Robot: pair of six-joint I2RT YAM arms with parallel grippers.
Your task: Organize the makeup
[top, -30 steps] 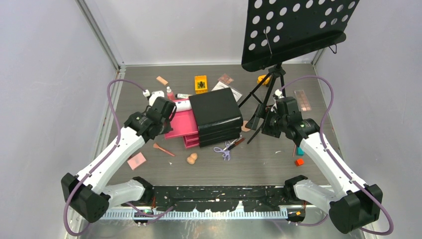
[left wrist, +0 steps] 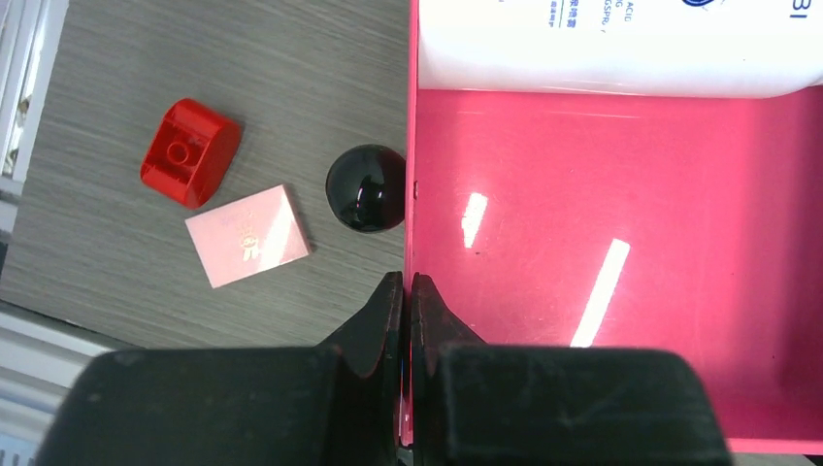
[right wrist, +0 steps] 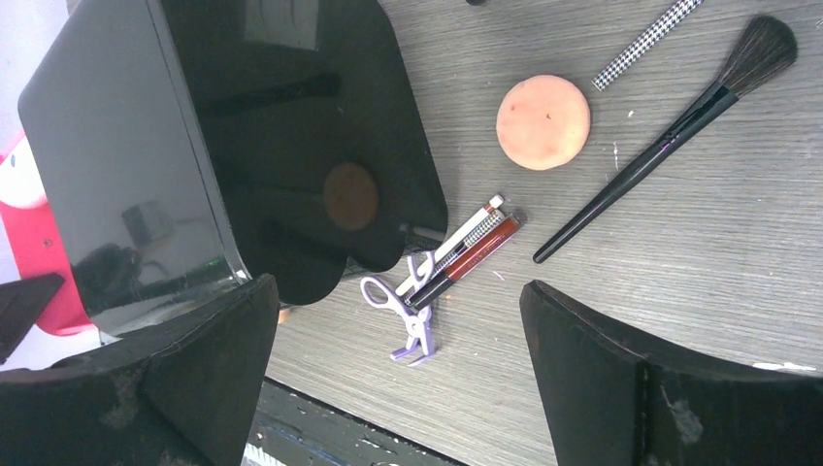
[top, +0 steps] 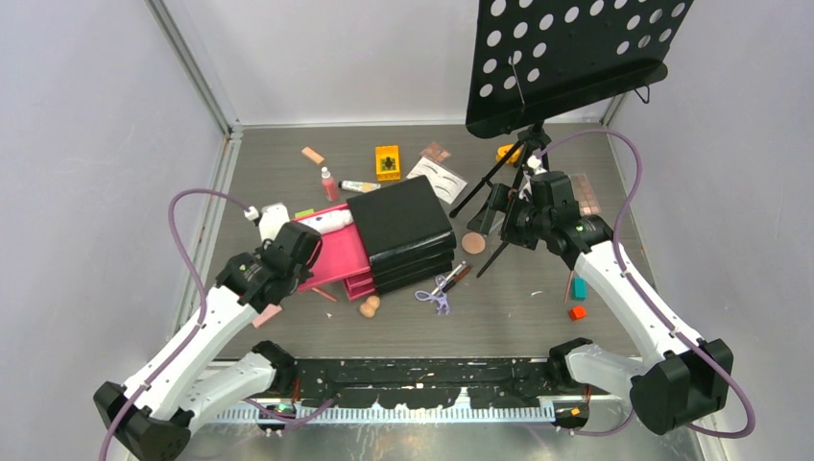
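The pink drawer (top: 341,257) sticks out leftward from the black organizer (top: 389,216), with a white bottle (top: 326,221) lying in it. In the left wrist view my left gripper is shut on the drawer's thin outer wall. My right gripper is open, right of the organizer, above makeup items: a round sponge (right wrist: 542,122), a brush (right wrist: 665,146), pencils (right wrist: 476,252) and a lilac eyelash curler (right wrist: 417,330).
The music stand (top: 566,58) rises behind my right arm. A red block (left wrist: 191,150), pink box (left wrist: 246,233) and black ball (left wrist: 364,186) lie left of the drawer. A yellow box (top: 388,161) sits at the back.
My left gripper has moved left with the drawer. The organizer has shifted left too, uncovering more of the round sponge and the white sheet. The right arm has moved slightly.
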